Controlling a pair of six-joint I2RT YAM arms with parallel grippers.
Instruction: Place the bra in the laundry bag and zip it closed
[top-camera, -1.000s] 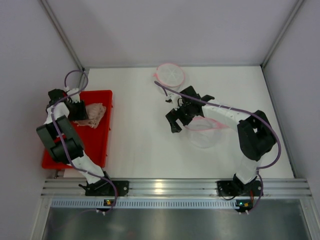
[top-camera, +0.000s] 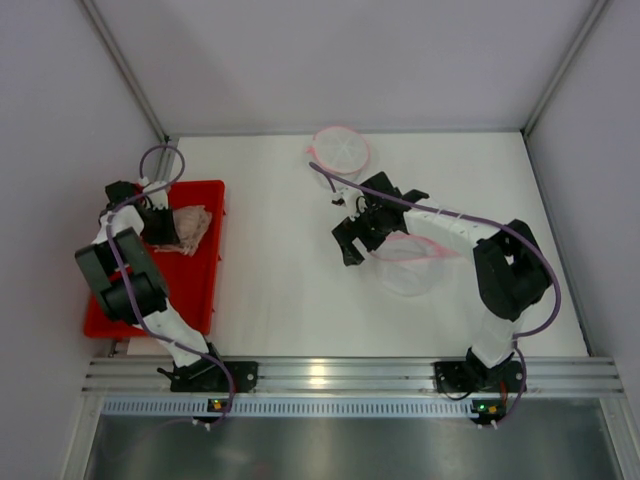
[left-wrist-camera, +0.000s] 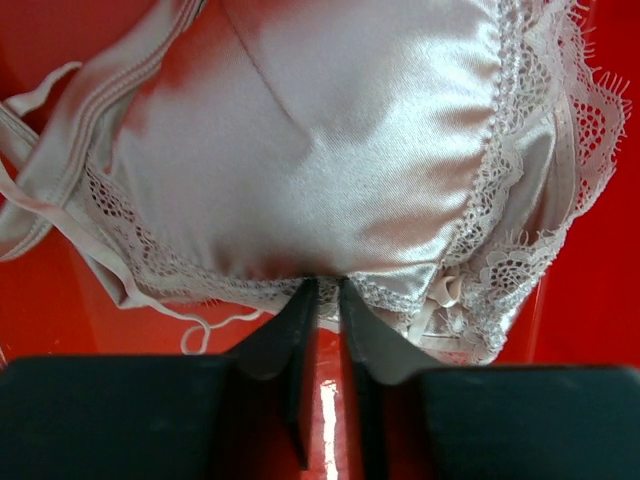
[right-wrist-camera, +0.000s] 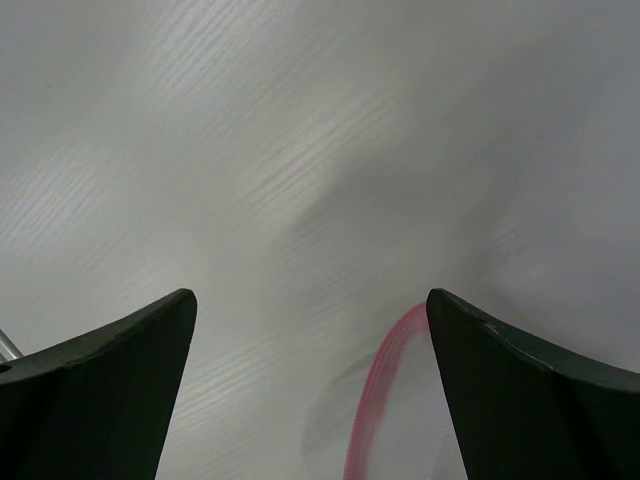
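In the left wrist view the pale satin bra (left-wrist-camera: 330, 130), edged with lace, lies bunched in the red bin (top-camera: 205, 290). The tips of my left gripper are close together at the bra's lower lace edge, a narrow gap between them. Whether cloth is pinched there cannot be made out. A sheer white mesh bag (top-camera: 405, 275) with pink trim lies flat on the right half of the table. Over its left side, my right gripper stands wide open and empty, with the bag's pink edging (right-wrist-camera: 375, 395) visible below.
Another round mesh piece with pink trim (top-camera: 340, 150) lies at the table's back edge. The white table (top-camera: 275, 250) is bare between the bin and the right gripper. The bin's right wall (top-camera: 217, 240) rises beside the bra.
My left gripper has shifted slightly right over the bra in the bin. The right arm and both mesh pieces look unmoved.
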